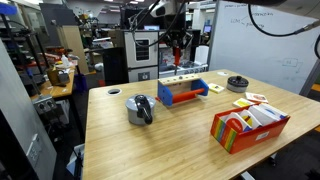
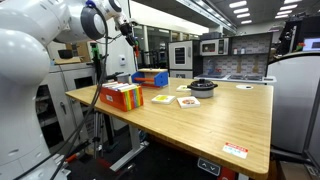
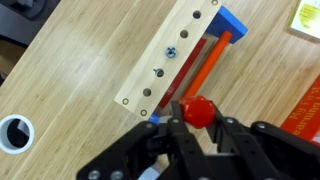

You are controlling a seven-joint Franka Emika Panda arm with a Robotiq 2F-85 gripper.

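Observation:
A red object with a rounded end [image 3: 198,111] sits between the fingers of my gripper, which is shut on it. In exterior view 1 it shows as an upright red piece [image 1: 177,56] below the gripper [image 1: 179,42]. Beneath them stands a toy rack [image 1: 181,87] with a pale wooden top, blue ends and red-orange parts. The held piece is apart from it. In the wrist view, holes and a dark screw-like peg mark the wooden strip [image 3: 168,52], and an orange bar [image 3: 208,64] runs alongside.
A red box [image 1: 248,126] of mixed items stands at the front right. A silver pot [image 1: 139,110] is on the left, and a dark lidded pot [image 1: 237,81] is farther back. Flat cards lie on the right. Bare table surrounds the silver pot.

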